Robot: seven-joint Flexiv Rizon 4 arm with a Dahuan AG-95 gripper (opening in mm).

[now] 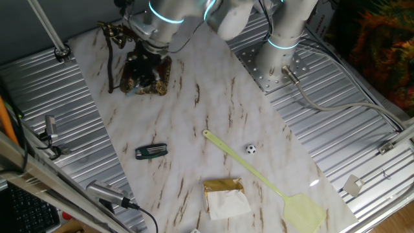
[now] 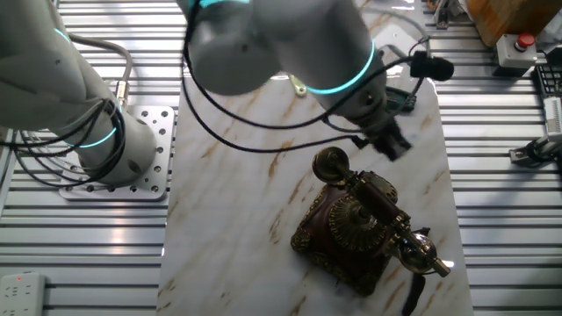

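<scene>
An ornate brown and gold antique-style telephone (image 2: 356, 219) stands on the marble-patterned table, its handset (image 2: 382, 200) lying across the cradle. From the other side, the arm partly covers this telephone (image 1: 164, 79) at the far left of the table. My dark gripper (image 2: 392, 147) points down near the handset, with no visible grip on it; the height between them is hard to judge. In exterior view 1 the gripper (image 1: 147, 77) overlaps the phone and is blurred. Neither view makes clear how its fingers stand.
On the table lie a dark green multi-tool (image 1: 151, 151), a small black-and-white ball (image 1: 251, 149), a yellow-green fly swatter (image 1: 259, 178) and a white and gold packet (image 1: 226, 199). Bare tabletop surrounds them. The robot's base (image 1: 275, 68) is beside the table.
</scene>
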